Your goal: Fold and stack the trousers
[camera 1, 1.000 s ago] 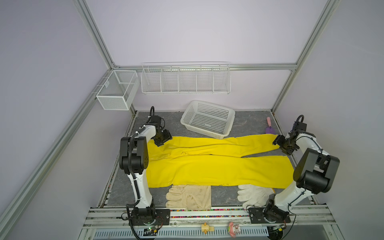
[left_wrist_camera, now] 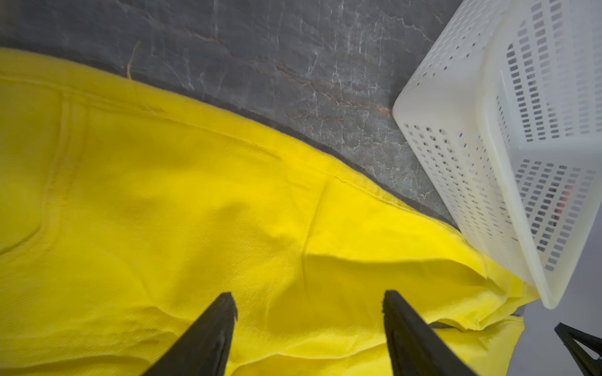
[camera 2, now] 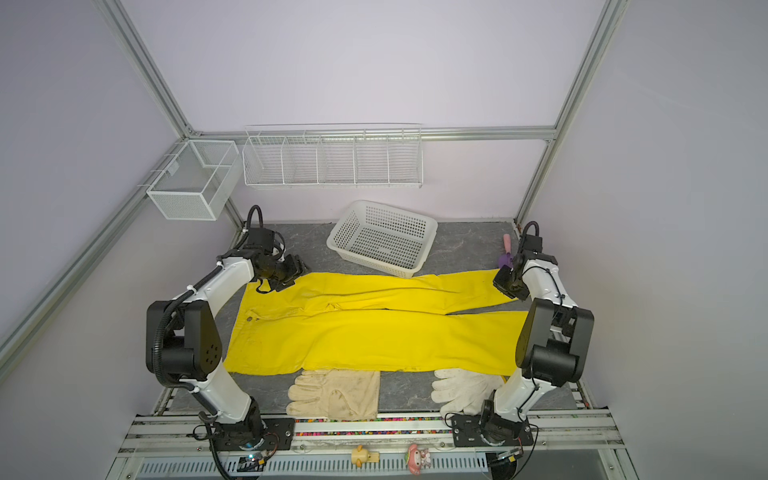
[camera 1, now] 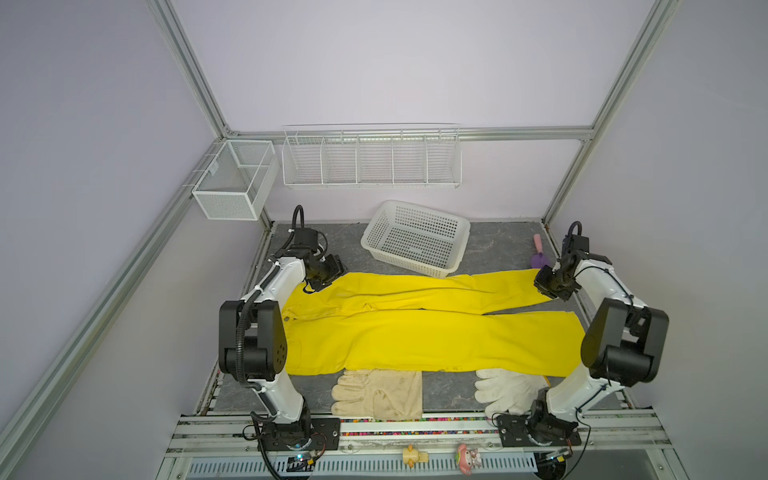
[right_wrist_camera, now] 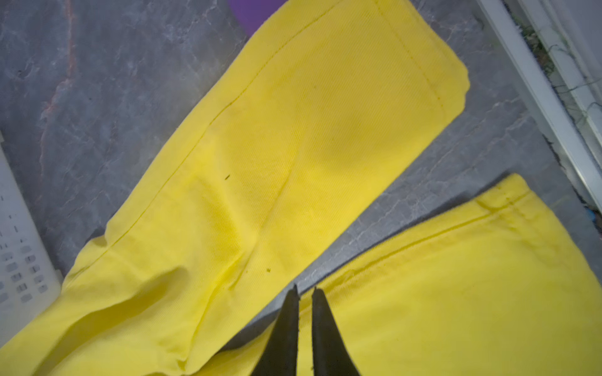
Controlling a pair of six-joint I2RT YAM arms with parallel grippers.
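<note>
Yellow trousers point(camera 1: 416, 340) lie spread across the table, waist at the left, legs reaching right with a narrow gap between them at that end. My left gripper hangs open over the upper waist edge point(left_wrist_camera: 238, 131). My right gripper is shut, its tips over the inner edges of the two legs near their right ends; whether cloth is between them I cannot tell.
A white basket point(camera 1: 412, 261) stands behind the trousers, close to their edge. A purple scoop point(camera 1: 538, 261) lies back right. Two work gloves point(camera 1: 377, 393) point(camera 1: 509, 390) lie along the front. Wire racks hang on the walls.
Both arms have shifted: the left rose slightly and its upper arm swung left; the right gripper moved left from the leg end and is now a little higher. The trousers look nearly unchanged.
</note>
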